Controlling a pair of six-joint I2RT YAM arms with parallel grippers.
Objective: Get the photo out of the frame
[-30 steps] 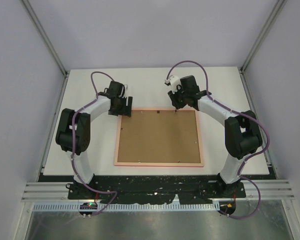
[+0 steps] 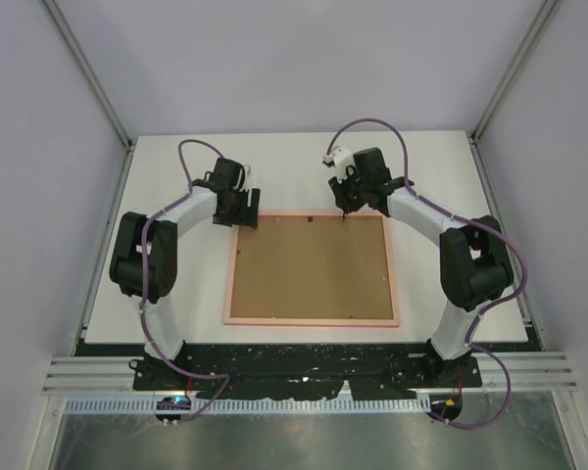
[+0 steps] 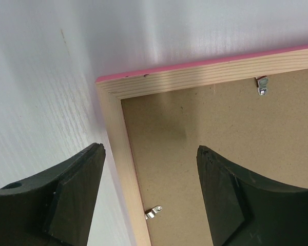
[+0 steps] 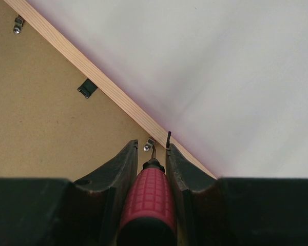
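The photo frame (image 2: 230,294) lies back side up, its brown backing board (image 2: 309,269) framed by pale wood with pink outer edges. Small metal clips run along its border, among them one on the far side (image 3: 262,85) and one on the left side (image 3: 153,211). My left gripper stands open over the far left corner, nothing between its fingers. At the far right part of the frame, my right gripper is shut on a red-handled tool (image 4: 150,192). The tool's thin metal tip is beside a clip (image 4: 149,145); whether they touch I cannot tell. The photo is hidden.
A dark hanger tab (image 4: 87,88) sits midway along the far edge. White table (image 2: 176,294) surface is free to the left, right and behind the frame.
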